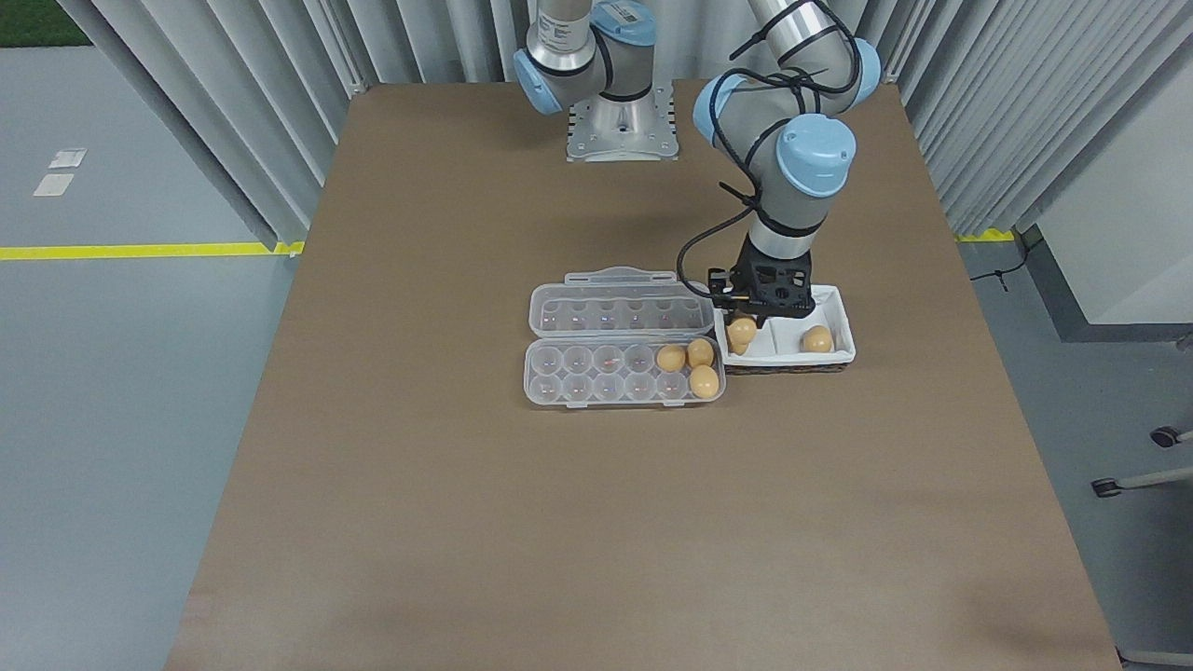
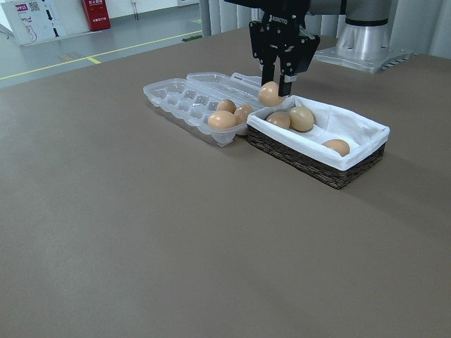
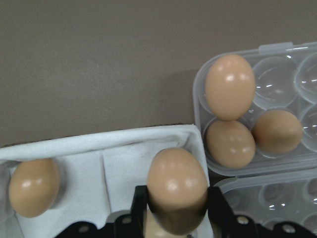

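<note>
My gripper (image 2: 277, 83) is shut on a brown egg (image 3: 177, 187), held above the left end of the white cloth-lined basket (image 2: 303, 158), near the egg carton. In the basket lie more eggs, one (image 3: 33, 187) apart and others (image 2: 301, 119) partly under the gripper. The clear plastic carton (image 1: 576, 387) stands open beside the basket, lid (image 1: 621, 308) behind it, with three eggs (image 1: 704, 381) at its right end and its other cups empty.
My own arm (image 1: 559, 45) stands at the back edge of the brown table (image 1: 559, 503). The table's front and left areas are clear.
</note>
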